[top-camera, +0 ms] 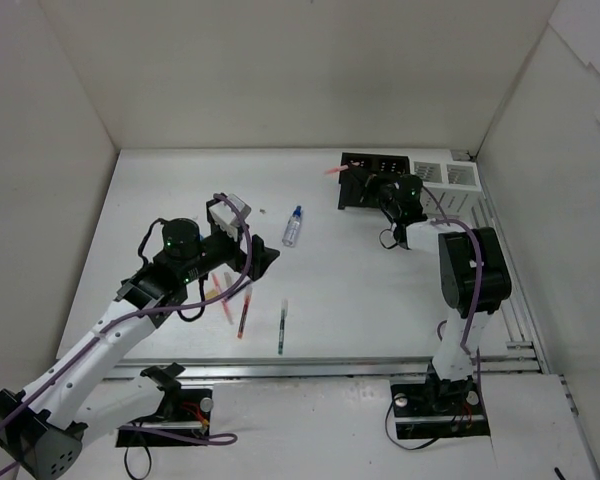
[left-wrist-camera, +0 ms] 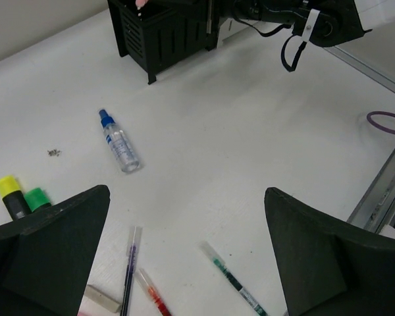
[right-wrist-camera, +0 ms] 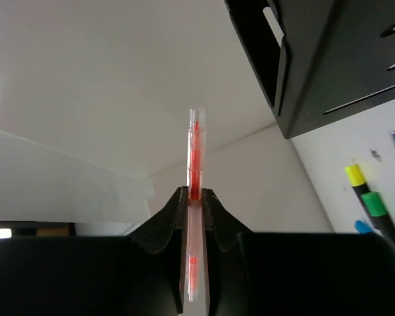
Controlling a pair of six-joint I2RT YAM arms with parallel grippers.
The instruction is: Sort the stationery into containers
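A clear pen with red ink [right-wrist-camera: 196, 158] is pinched between the fingertips of my right gripper, which is shut on it. In the top view that pen [top-camera: 342, 169] lies level at the left edge of the black container [top-camera: 355, 200]. Beside that container stands a white container [top-camera: 448, 190]. My left gripper is open over the table, nothing between its fingers. Below it lie a green pen [left-wrist-camera: 237, 283], a red pen [left-wrist-camera: 155, 296], a dark purple pen [left-wrist-camera: 130, 270] and a pale eraser [left-wrist-camera: 102, 298].
A clear bottle with a blue cap [left-wrist-camera: 122, 146] lies in the middle of the table. Yellow-capped [left-wrist-camera: 12, 194] and green-capped [left-wrist-camera: 37, 199] markers lie to the left. The table's right front is clear.
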